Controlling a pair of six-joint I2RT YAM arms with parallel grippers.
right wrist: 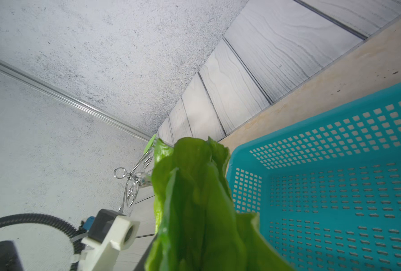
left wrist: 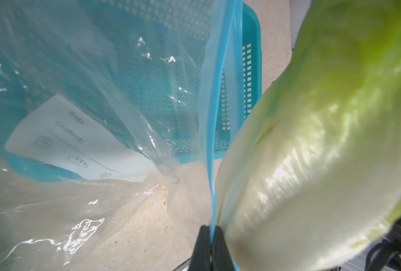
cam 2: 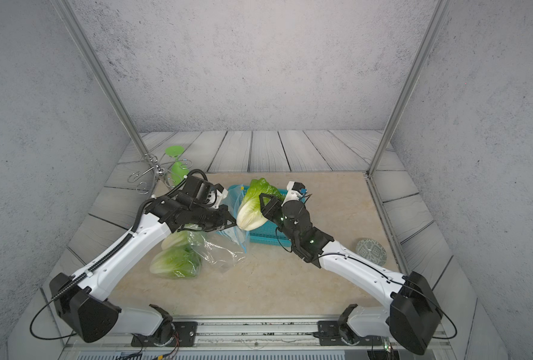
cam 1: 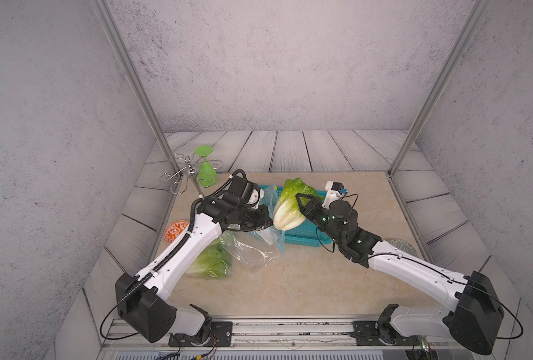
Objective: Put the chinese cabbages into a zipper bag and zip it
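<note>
My right gripper (cam 1: 305, 202) is shut on the leafy end of a chinese cabbage (cam 1: 289, 213), held up over the teal basket. The cabbage's white base hangs by the mouth of a clear zipper bag (left wrist: 96, 113) edged with a blue zip strip (left wrist: 214, 103). In the left wrist view, the base lies right against that strip; whether it is inside the mouth, I cannot tell. My left gripper pinches the bag's blue edge between closed fingertips. Another cabbage (cam 2: 175, 262) lies in clear plastic at the table's left. Leaves hide the right fingertips in the right wrist view.
The teal basket (right wrist: 335, 189) appears empty under the held cabbage. At the back left stand a metal rack (cam 1: 189, 171) and a green object (cam 1: 206, 168); an orange-patterned bowl (cam 1: 176, 229) sits left. A grey patterned bowl (cam 2: 371, 252) is at right. The front middle table is free.
</note>
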